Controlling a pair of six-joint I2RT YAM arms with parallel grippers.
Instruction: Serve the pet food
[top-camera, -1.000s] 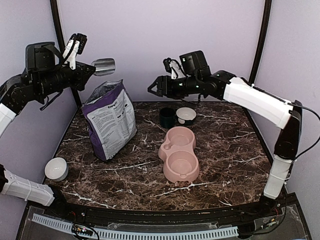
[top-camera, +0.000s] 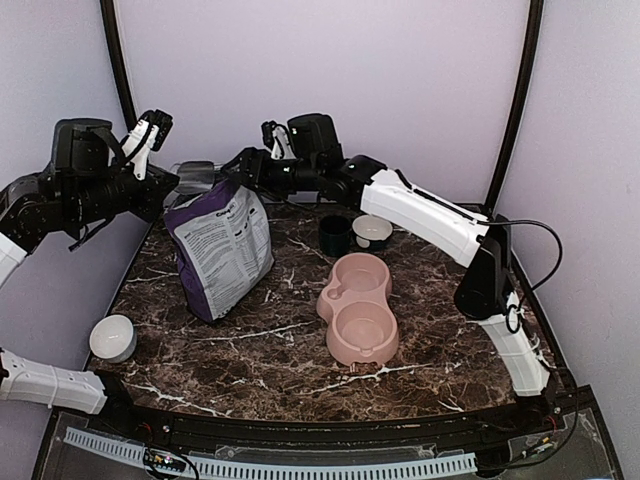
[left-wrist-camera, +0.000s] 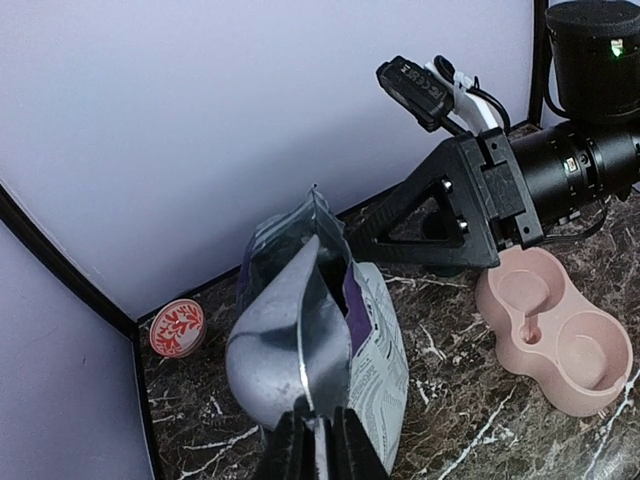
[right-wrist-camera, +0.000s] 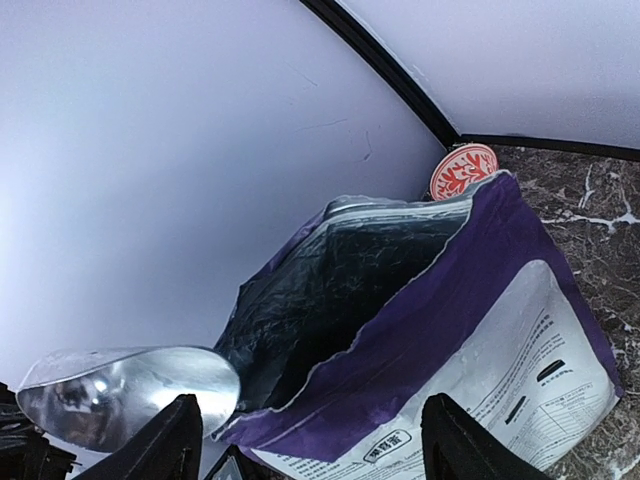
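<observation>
A purple-and-white food bag (top-camera: 220, 255) stands upright at the left of the table, its mouth open and dark inside in the right wrist view. My left gripper is shut on the handle of a metal scoop (left-wrist-camera: 270, 350), whose head hangs at the bag's mouth (right-wrist-camera: 340, 280). My right gripper is open at the bag's upper edge, its fingers either side near the purple rim; whether they touch it is unclear. A pink double feeding bowl (top-camera: 362, 330) sits right of the bag.
A white bowl (top-camera: 113, 337) is at the front left. A dark cup (top-camera: 335, 234) and white bowl (top-camera: 372, 228) stand at the back. A red-patterned lid (left-wrist-camera: 178, 327) shows beside the bag. The table's right side is clear.
My right gripper has moved left to the bag's top. The left gripper with the scoop has moved down to the bag's mouth.
</observation>
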